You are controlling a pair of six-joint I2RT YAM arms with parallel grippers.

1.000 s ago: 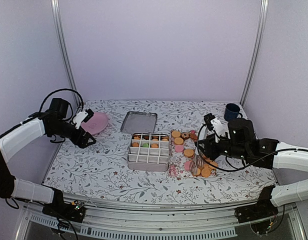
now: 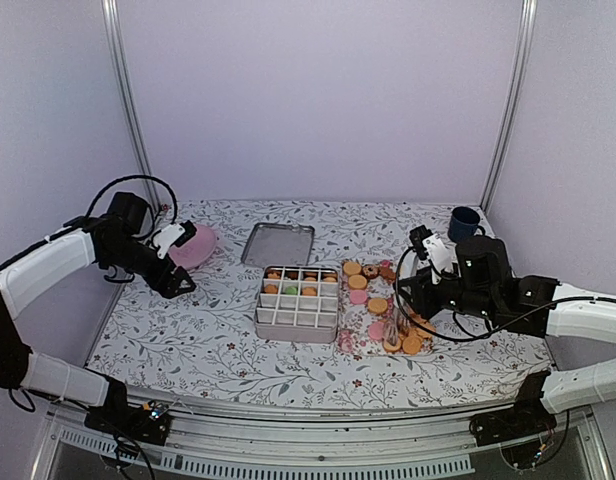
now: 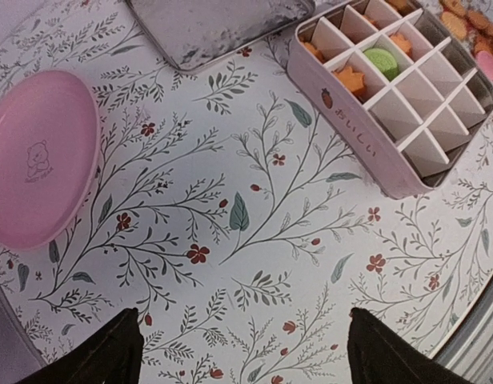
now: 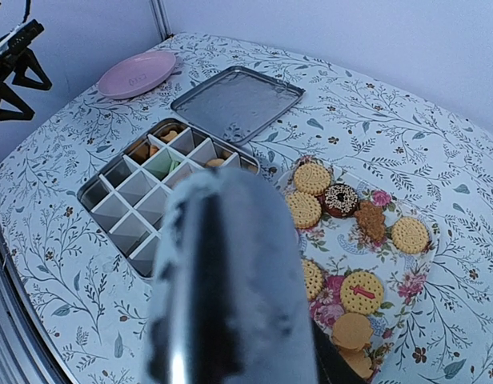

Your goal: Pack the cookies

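Observation:
A pink box (image 2: 297,320) with a white divider grid (image 3: 390,104) stands mid-table. Its back compartments hold cookies, among them a green one (image 3: 382,63) and orange ones (image 3: 350,81); the front ones look empty. To its right, a flowered tray (image 4: 418,272) carries round cookies (image 4: 361,292), a dark sprinkled ring (image 4: 341,200) and a brown cookie (image 4: 370,220). Over that tray is my right gripper (image 2: 403,295), open, with metal tongs (image 4: 222,280) at it, blurring much of the right wrist view. My left gripper hangs open and empty over bare cloth.
A pink plate (image 3: 45,160) lies at the left, and an empty grey metal tray (image 2: 278,245) behind the box. At the back right stands a dark blue mug (image 2: 464,224). The cloth left of the box is clear.
The left gripper has shifted slightly to the right. The right arm has barely moved, and the box and cookies look unchanged.

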